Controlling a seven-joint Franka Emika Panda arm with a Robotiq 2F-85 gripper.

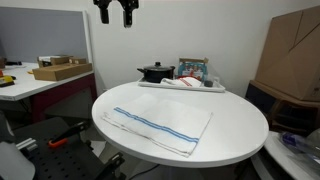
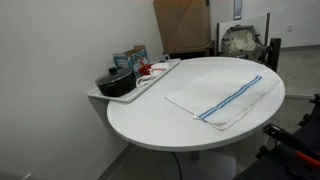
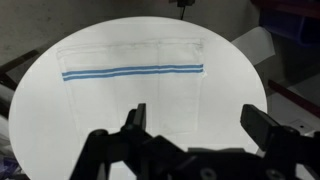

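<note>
A white cloth with blue stripes [image 1: 160,125] lies spread flat on the round white table [image 1: 235,135]. The wrist view shows the same striped cloth [image 3: 130,90] from above, with its stripe running across the upper part. My gripper [image 1: 116,22] hangs high above the table's left side in exterior view 1, clear of the cloth. In the wrist view the gripper's fingers [image 3: 138,116] stand wide apart, and nothing is held between them. Exterior view 2 has the cloth [image 2: 228,97] in sight but not the gripper.
At the table's back, a white tray [image 2: 127,97] bears a black lidded pot [image 2: 115,83], a bundled cloth [image 1: 187,81] and a colourful box [image 1: 191,68]. Bare tabletop surrounds the flat cloth. Cardboard boxes [image 1: 60,70] sit on a side bench at the left.
</note>
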